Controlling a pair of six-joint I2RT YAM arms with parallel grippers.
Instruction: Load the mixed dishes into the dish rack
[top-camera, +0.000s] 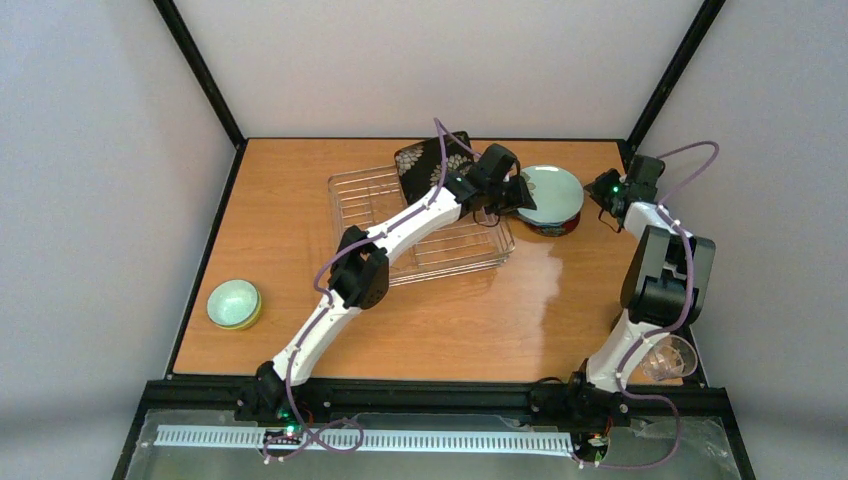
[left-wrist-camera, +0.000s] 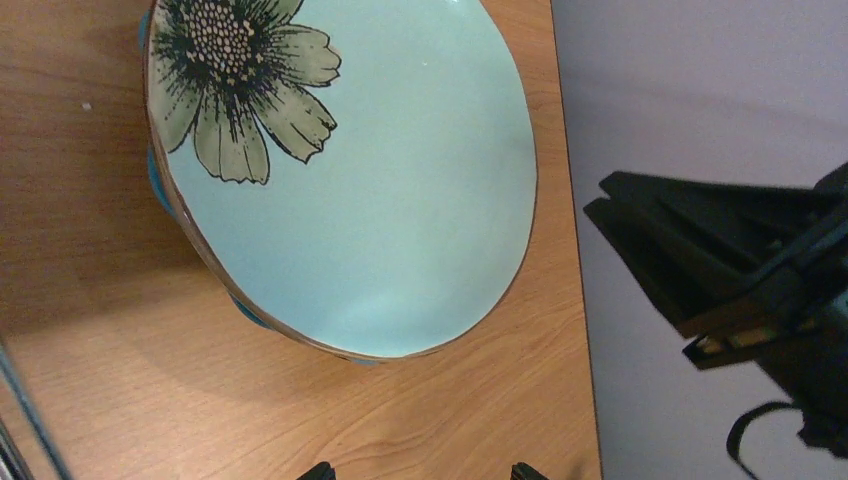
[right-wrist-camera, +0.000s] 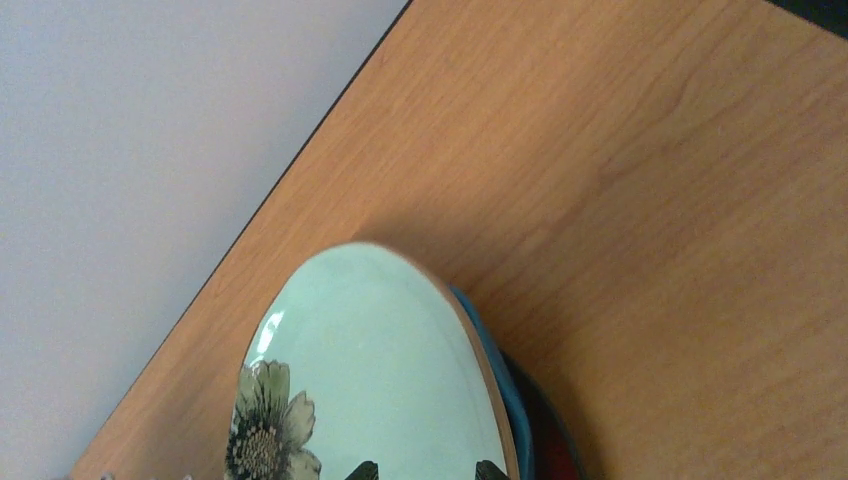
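Observation:
A stack of plates (top-camera: 556, 194) rests on the table right of the wire dish rack (top-camera: 440, 268), a pale green plate with a flower print on top and a blue rim below it. The left gripper (top-camera: 532, 203) stands open at the stack's left side, empty; its fingertips show at the bottom of the left wrist view. On the stack's right side, my right gripper (top-camera: 589, 189) is also open and empty. In the right wrist view its fingertips overlap the pale green plate (right-wrist-camera: 390, 350); whether they touch it I cannot tell. A black floral square plate (top-camera: 415, 180) leans in the rack's back part.
Stacked small bowls (top-camera: 233, 300), pale green over yellow, sit at the table's left. A clear glass (top-camera: 670, 357) stands at the front right corner, near the right arm. The front middle of the table is free.

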